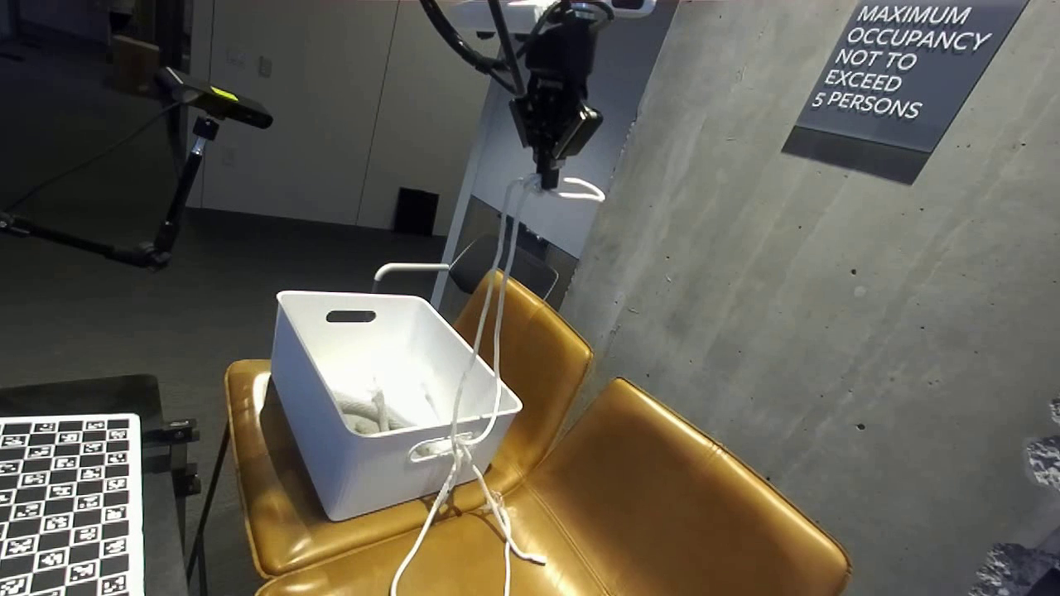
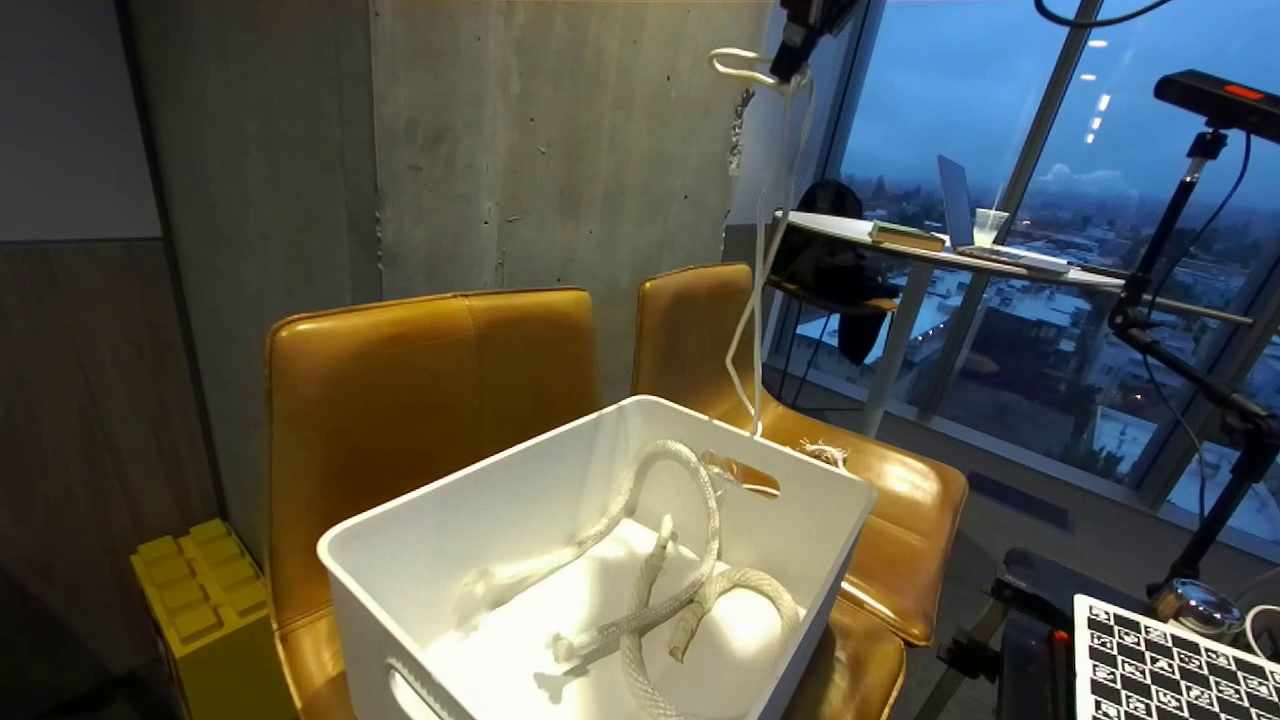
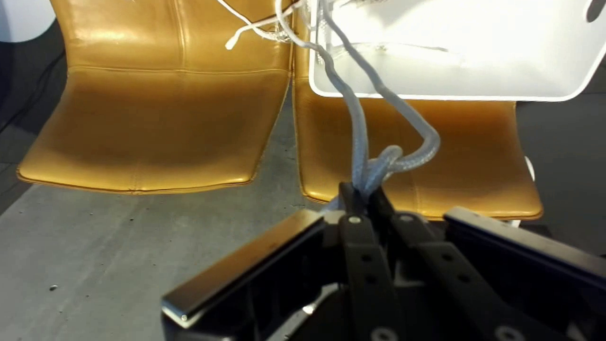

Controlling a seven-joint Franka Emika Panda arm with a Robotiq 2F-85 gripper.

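High above the chairs, my gripper (image 1: 548,179) is shut on a thin white rope (image 1: 499,268), near a knot or loop in it. Two strands run down from the fingers to the handle slot of a white bin (image 1: 392,467), where the rope is tied. Loose ends hang below the slot onto the seat. From the wrist side, the rope (image 3: 358,122) bends around just beyond the gripper, and the bin (image 3: 454,82) shows at upper right. Opposite, the second exterior view has the gripper (image 2: 786,72) at the top edge, a short loop sticking out beside it.
Inside the bin lie thicker ropes (image 2: 708,528). The bin stands on a tan chair (image 1: 248,447); a second tan chair (image 1: 676,497) beside it is largely clear. A concrete wall (image 1: 795,298) rises behind. A checkered board (image 1: 69,507) and a camera stand (image 1: 179,194) are at the left.
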